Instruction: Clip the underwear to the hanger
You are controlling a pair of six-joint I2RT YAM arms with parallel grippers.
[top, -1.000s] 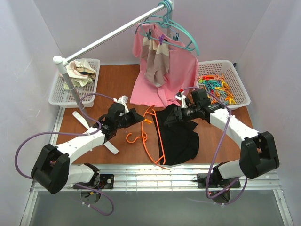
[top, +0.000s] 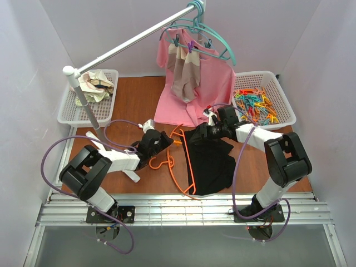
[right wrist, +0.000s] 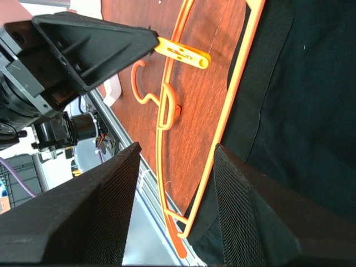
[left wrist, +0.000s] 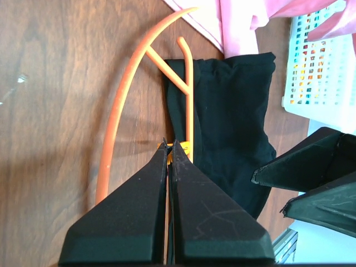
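Black underwear (top: 208,167) lies flat on the table, an orange hanger (top: 191,171) along its left edge. My left gripper is shut by the hanger's curved side, with a yellow clip (right wrist: 186,54) at its fingertips, seen in the right wrist view sticking out toward the long bar. My right gripper stands open over the underwear, nothing between its fingers, the hanger below it.
A basket of clips (top: 281,111) stands at the right, a basket with cloths (top: 69,114) at the left. A rail (top: 128,41) carries teal hangers and a pink garment (top: 217,92) at the back.
Both arms have shifted slightly; my left gripper has moved right, carrying the yellow clip toward the hanger's bar. The hanger and underwear have stayed put.
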